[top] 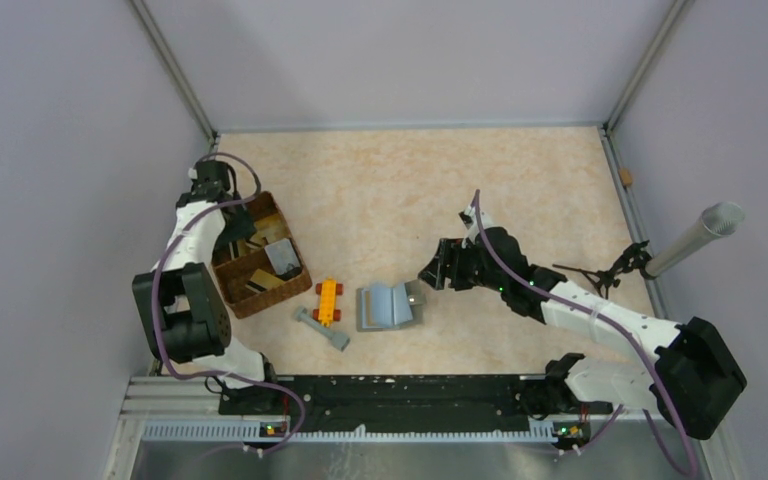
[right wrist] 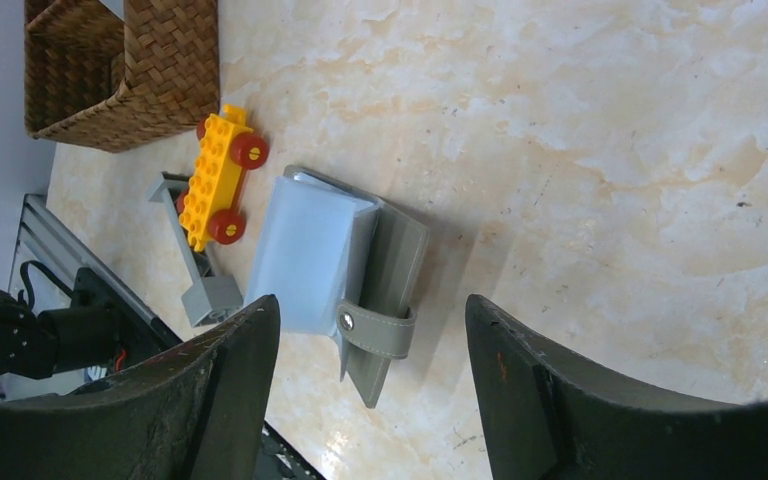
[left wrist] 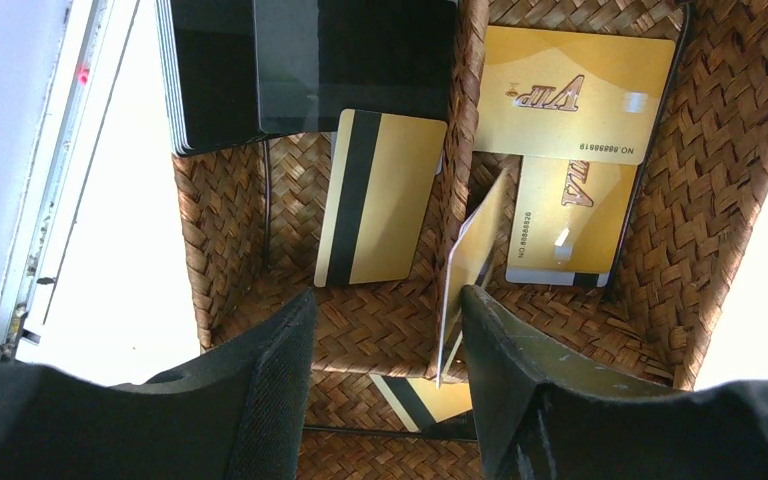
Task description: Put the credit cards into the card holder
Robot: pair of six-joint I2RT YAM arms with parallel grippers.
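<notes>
My left gripper is over the woven basket (top: 270,293) on the left. Its fingers are part open, and the right finger touches a tilted gold card (left wrist: 468,250) beside the divider. More gold cards (left wrist: 575,85) and black cards (left wrist: 355,60) lie in the compartments. The card holder (top: 390,305), grey with pale blue sleeves (right wrist: 305,250), lies on the table, centre front. My right gripper hangs open at the holder's right, nothing visible between its fingers.
A yellow toy car (top: 328,300) and a grey tool (top: 320,328) lie between basket and holder. The back and right of the table are mostly clear.
</notes>
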